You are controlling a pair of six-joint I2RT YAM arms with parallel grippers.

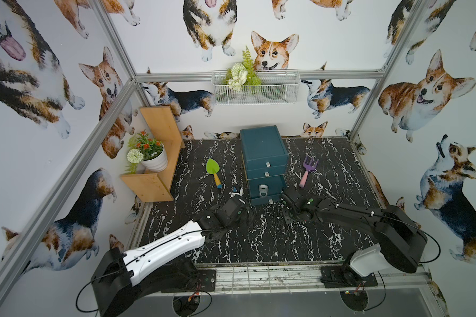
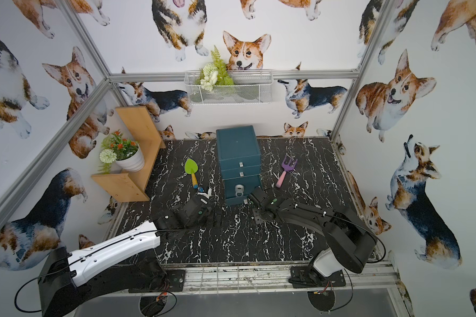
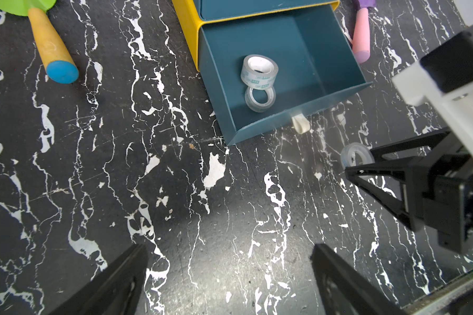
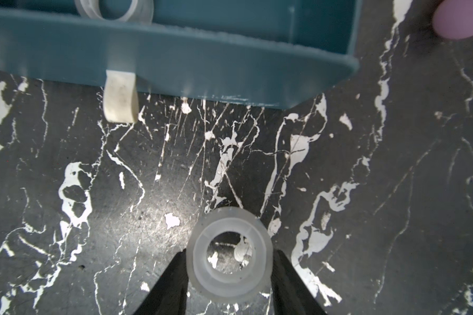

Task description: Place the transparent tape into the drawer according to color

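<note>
A roll of transparent tape (image 4: 200, 257) sits between the fingertips of my right gripper, which is shut on it. In the left wrist view the same tape roll (image 3: 348, 156) shows at those fingertips, in front of the pulled-out bottom drawer (image 3: 223, 97) and to the right of its handle. Inside that drawer lie a larger tape roll (image 3: 259, 82) and a smaller tape ring (image 3: 254, 104), touching or overlapping. My left gripper stands open over bare tabletop, nothing between its fingers.
The blue-green cabinet (image 1: 264, 142) stands at the table's back, upper drawers closed. A green trowel (image 1: 212, 168) lies left of it, a purple fork (image 1: 308, 166) right. A wooden shelf with a potted plant (image 1: 154, 157) is at far left. The front table is clear.
</note>
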